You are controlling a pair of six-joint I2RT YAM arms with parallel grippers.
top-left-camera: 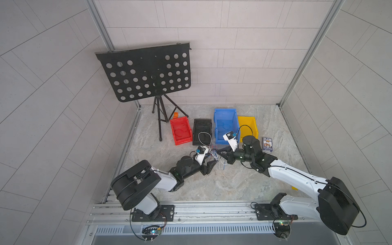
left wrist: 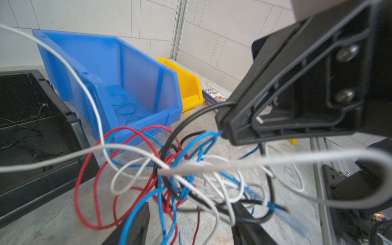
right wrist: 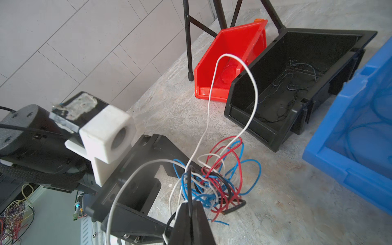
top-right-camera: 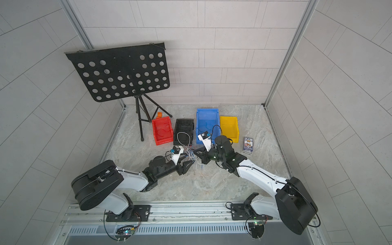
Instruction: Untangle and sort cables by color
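A tangle of white, red, blue and black cables [left wrist: 192, 175] hangs between my two grippers, clearest in both wrist views. My right gripper is shut at the tangle's upper end. A black cable [left wrist: 181, 124] and a blue strand run out at its tip in the left wrist view. My left gripper reaches in from the other side with its fingers parted; strands pass between its fingers, not visibly clamped. One white cable [right wrist: 216, 73] loops high above the rest. Inside the knot, individual crossings are hidden.
Red bin [top-left-camera: 181, 130], black bin [top-left-camera: 202, 120], blue bin [top-left-camera: 225, 112] and yellow bin [top-left-camera: 252, 127] stand in a row behind. Thin cables lie in the black and blue bins. A small box [top-left-camera: 267, 143] sits at right; the front table is clear.
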